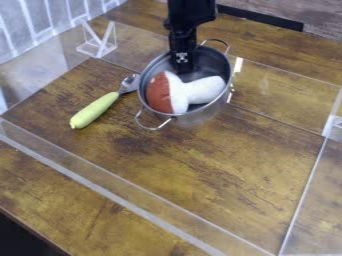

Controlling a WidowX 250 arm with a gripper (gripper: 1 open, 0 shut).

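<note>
A steel pot (201, 113) with two wire handles sits on the wooden table, holding a toy mushroom with a red cap (166, 93) and white stem (203, 90). My black gripper (183, 63) is at the pot's back left rim, its tips partly hidden and too small to make out clearly; it looks shut, and whether it touches the rim I cannot tell.
A spoon (130, 82) with a pale yellow-green, corn-like handle lies left of the pot. Clear plastic edging borders the work area. The wood (174, 180) in front and to the right is bare.
</note>
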